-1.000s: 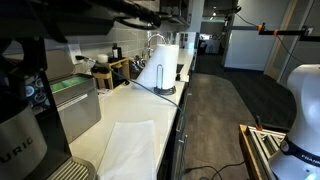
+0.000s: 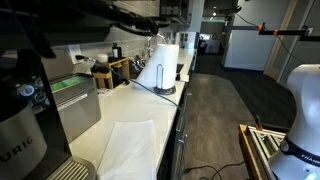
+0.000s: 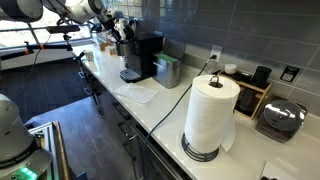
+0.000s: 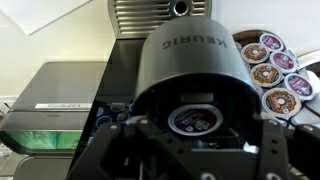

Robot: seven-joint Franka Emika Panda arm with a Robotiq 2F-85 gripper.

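Observation:
A grey coffee maker with KEURIG lettering (image 4: pixel 195 55) fills the middle of the wrist view, its rounded head raised. Beneath that head a coffee pod (image 4: pixel 195 120) with a dark red label lies face up. My gripper is at the bottom of the same view, its dark fingers apart on either side of the pod. Whether they touch anything is hard to tell against the dark machine. In exterior view 1 only the machine's side (image 2: pixel 18 140) shows at the left edge; the gripper tips are out of sight there.
Several more pods (image 4: pixel 280 72) stand in a holder right of the machine. A silver metal bin (image 4: pixel 50 105) is on its left. Along the counter lie a white towel (image 3: pixel 136 92) and a paper towel roll (image 3: pixel 211 110), with bare counter between them.
Across the exterior view 1 frames, the dark arm at the top has shifted only slightly. The coffee maker, towel and counter objects look unmoved.

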